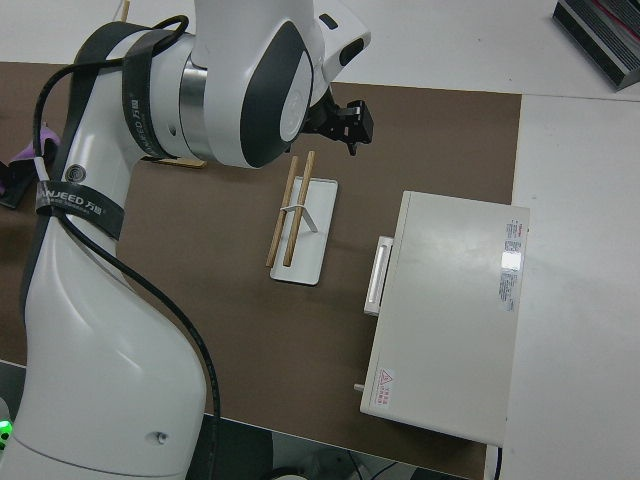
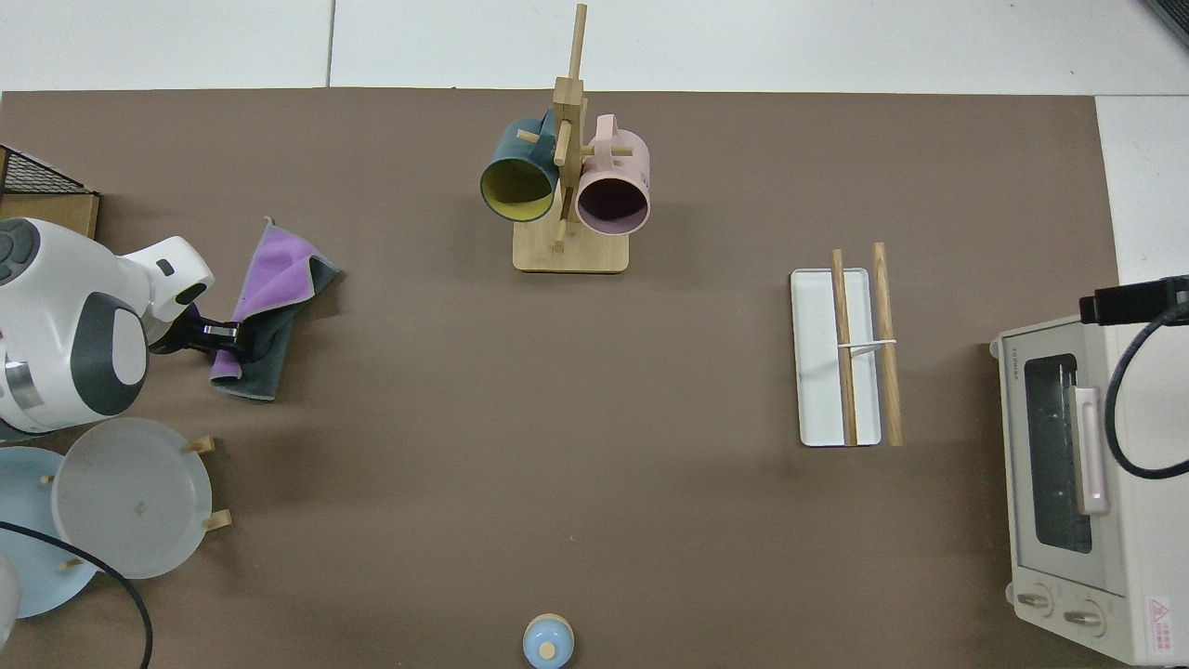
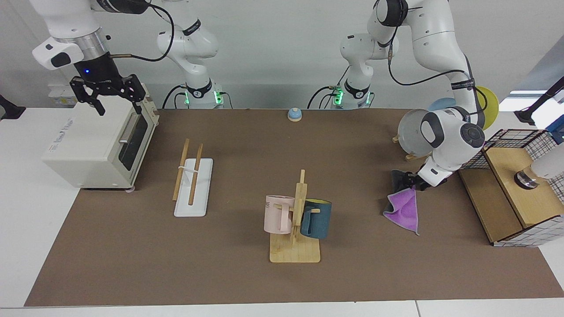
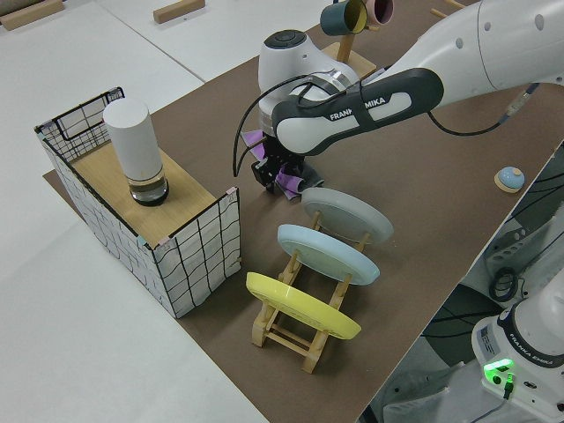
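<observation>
A purple and dark grey cloth (image 2: pixel 278 279) lies on the brown mat at the left of the top view. One arm's black gripper (image 2: pixel 223 336) is down on this cloth, beside the plate rack; whether its fingers grip fabric is unclear. In the left view it appears at the right, over the cloth (image 3: pixel 402 211). The other arm's gripper (image 3: pixel 113 105) hangs above the white toaster oven; it is open.
A mug tree with two mugs (image 2: pixel 613 201) stands at the back. A white board with wooden sticks (image 2: pixel 814 357), a plate rack with plates (image 2: pixel 128 502), a wire basket (image 4: pixel 194 264) and a small blue object (image 2: pixel 547 641) surround a clear centre.
</observation>
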